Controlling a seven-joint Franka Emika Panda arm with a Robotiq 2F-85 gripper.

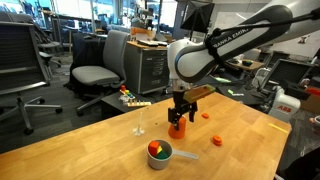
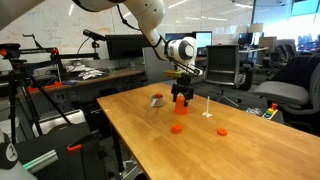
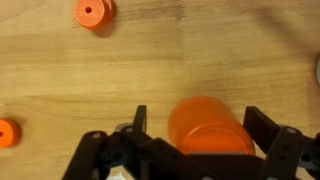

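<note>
An orange cup-like object (image 1: 177,128) stands on the wooden table, directly under my gripper (image 1: 183,114). In the wrist view the orange object (image 3: 208,127) lies between the two black fingers, nearer the right one. My gripper is open, its fingers (image 3: 262,128) reaching down around the top of the object; whether either touches it, I cannot tell. From the other side, the same orange object (image 2: 181,104) appears upright below the gripper.
A silver pot (image 1: 159,153) with red, yellow and green things inside stands close by, its handle pointing right. Small orange pieces (image 3: 94,12) lie scattered on the table. A thin white upright stand (image 1: 140,122) is nearby. The table's near left is clear.
</note>
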